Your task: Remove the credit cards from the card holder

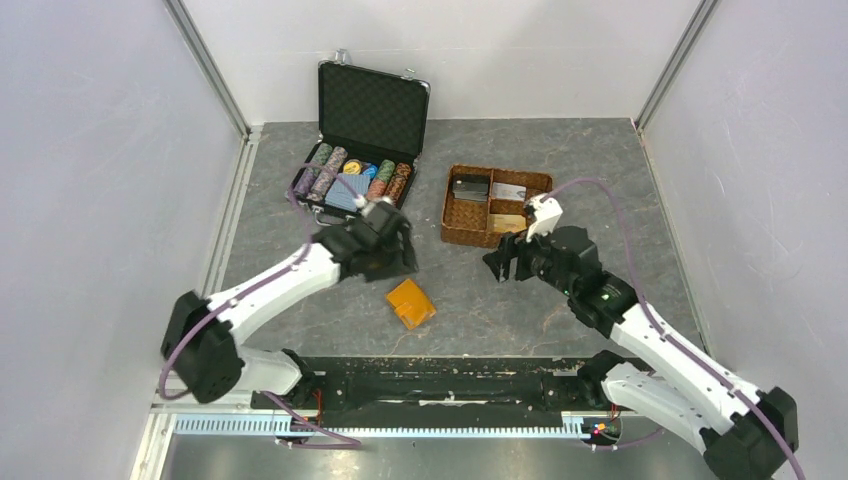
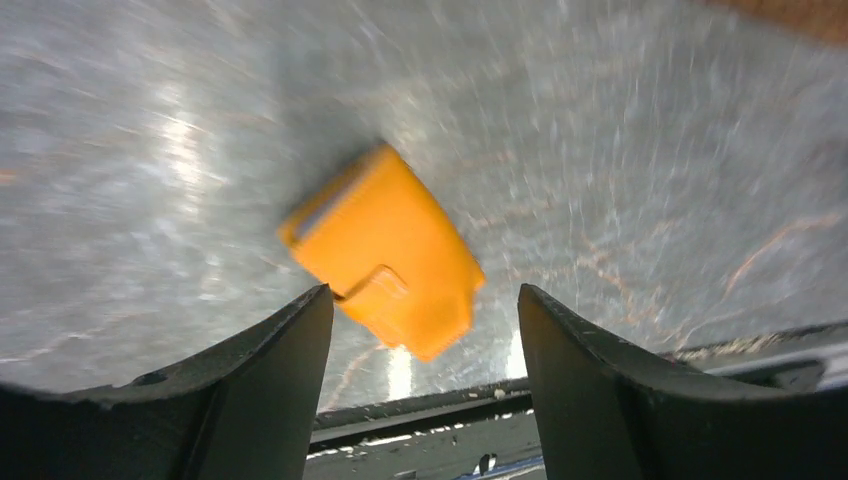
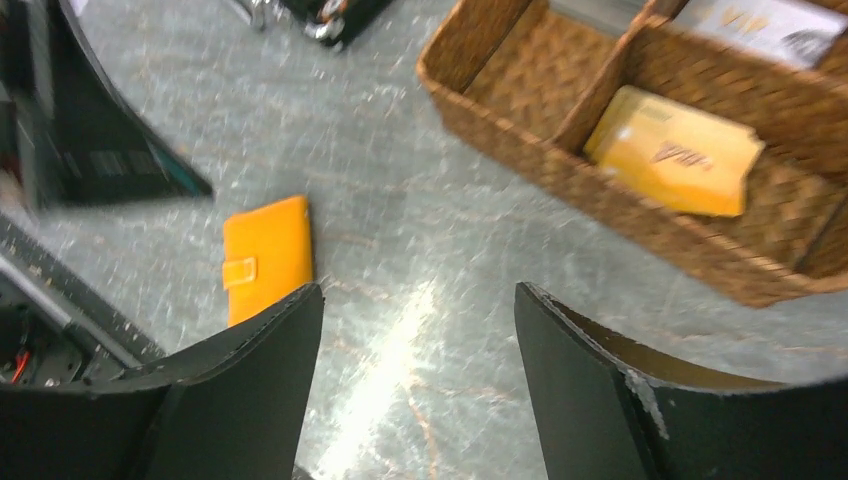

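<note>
An orange card holder (image 1: 411, 303) lies flat on the grey table near its front edge. In the left wrist view the holder (image 2: 390, 250) shows its clasp strap and a darker opening along one end; whether cards are inside cannot be told. My left gripper hovers above it, fingers parted, nothing between them. The right gripper is also open and empty over bare table, right of the holder (image 3: 268, 258) and in front of the basket.
A wicker basket (image 1: 466, 233) with compartments stands at the back, holding a black item, a white card and a yellowish packet (image 3: 680, 152). Left of it is an open black case (image 1: 374, 108) of poker chips. The table's right front is partly hidden by the right arm.
</note>
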